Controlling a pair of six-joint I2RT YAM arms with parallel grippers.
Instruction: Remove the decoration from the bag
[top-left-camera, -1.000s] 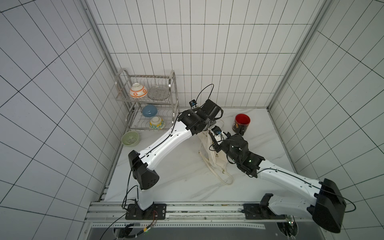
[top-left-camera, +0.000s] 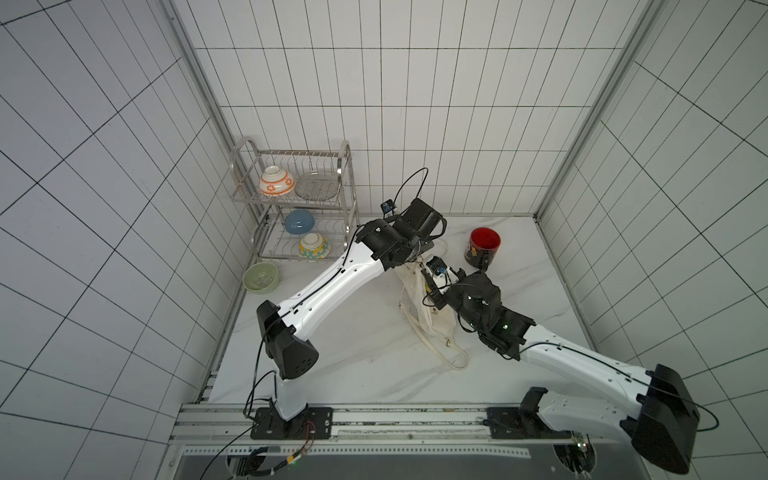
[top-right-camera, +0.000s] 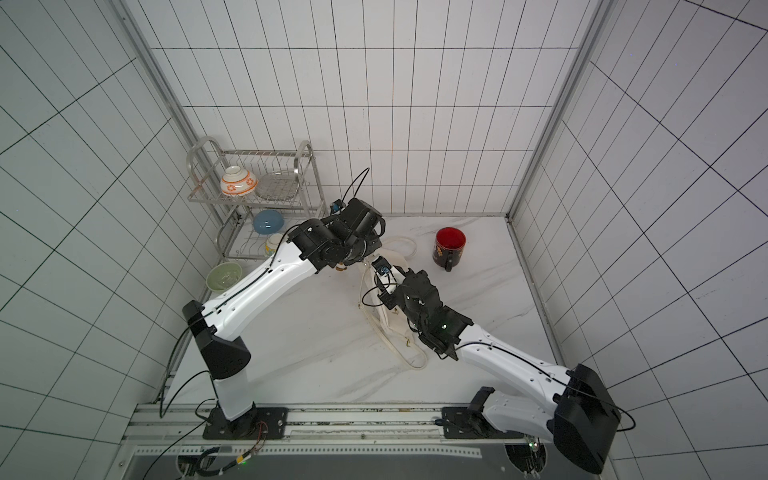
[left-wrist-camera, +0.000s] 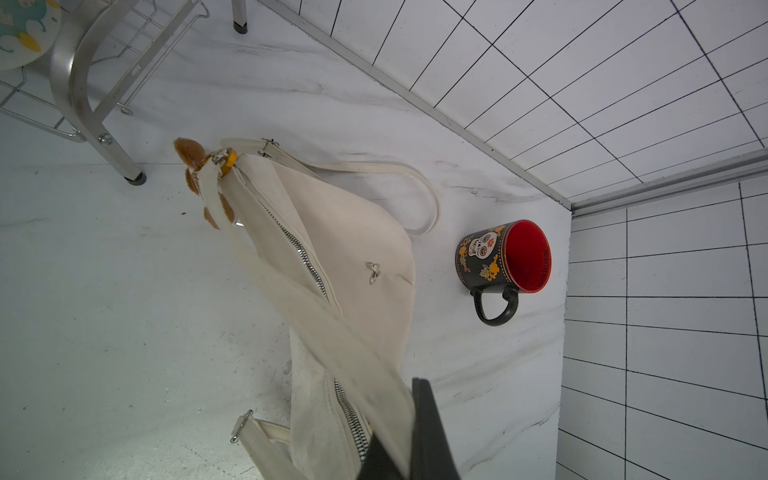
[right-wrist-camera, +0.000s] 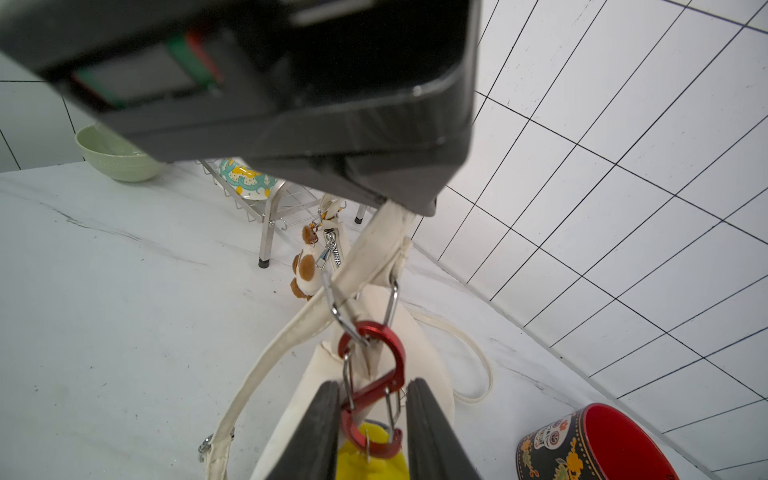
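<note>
A cream bag (left-wrist-camera: 360, 232) lies on the table, one strap (left-wrist-camera: 296, 308) pulled up. My left gripper is shut on that strap; the right wrist view has its dark body above with the strap running down from its tip. From the strap's metal ring hangs a red S-shaped carabiner (right-wrist-camera: 376, 392), a yellow piece (right-wrist-camera: 374, 456) below it. My right gripper stands part open, one finger (right-wrist-camera: 324, 416) on each side of the carabiner, with gaps showing. A brown-and-white plush charm (right-wrist-camera: 305, 268) sits at the bag's far end.
A black mug (left-wrist-camera: 484, 256) with a red inside stands right of the bag. The metal dish rack (top-left-camera: 308, 204) with bowls and a green bowl (top-left-camera: 261, 277) are at the left. The table's front is clear.
My right arm has shifted slightly right, and yellow now shows beside its gripper. The left arm appears almost still, and the bag has hardly moved.
</note>
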